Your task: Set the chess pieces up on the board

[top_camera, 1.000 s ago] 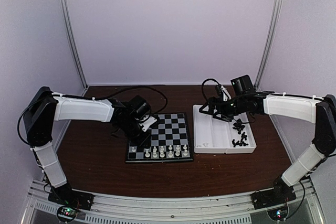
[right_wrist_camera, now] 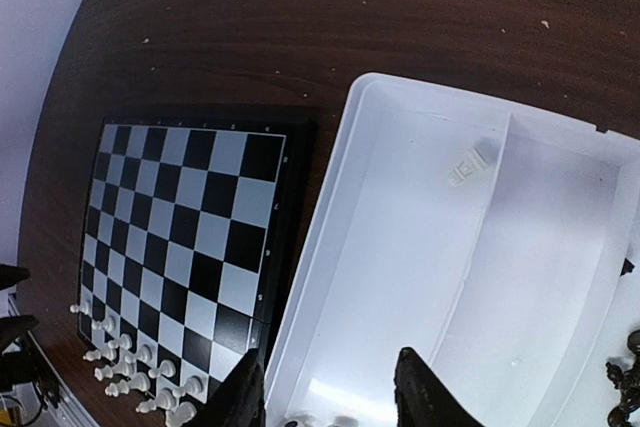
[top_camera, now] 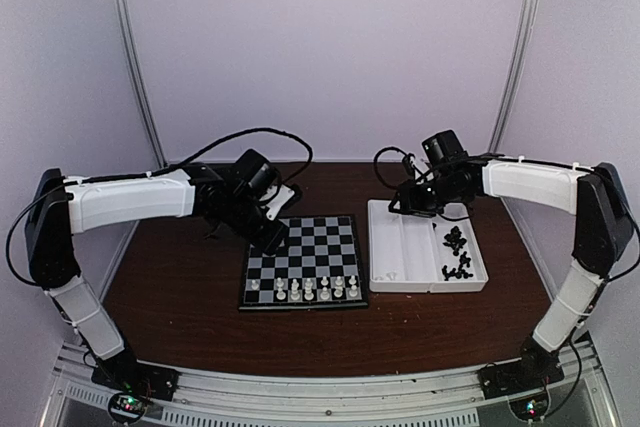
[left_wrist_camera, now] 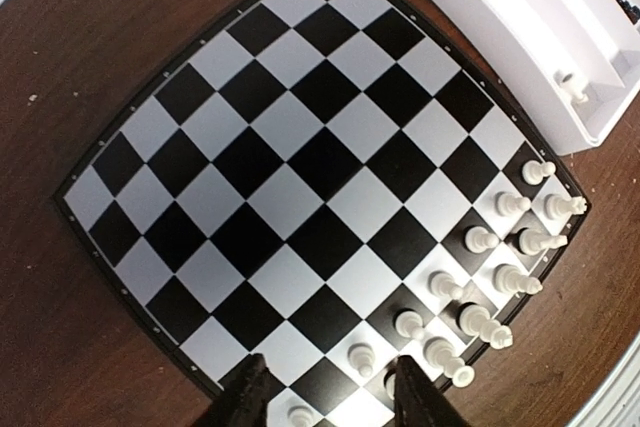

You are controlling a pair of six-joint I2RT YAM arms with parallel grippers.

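Note:
The chessboard [top_camera: 310, 242] has two rows of white pieces [left_wrist_camera: 508, 279] along its near side. My left gripper [top_camera: 275, 237] is above the board's left part, open, with nothing seen between its fingers. My right gripper [top_camera: 405, 202] is over the white tray [right_wrist_camera: 400, 207], open and empty. A white piece [right_wrist_camera: 470, 165] lies in the tray's left section; black pieces [top_camera: 455, 242] lie in clusters in its right section.
Bare wooden table [top_camera: 200, 317] surrounds board and tray. The tray stands just right of the board. White walls close in the back and sides.
My left gripper has risen since about a second ago, and the right one has shifted slightly toward the back and down. The pieces look unchanged.

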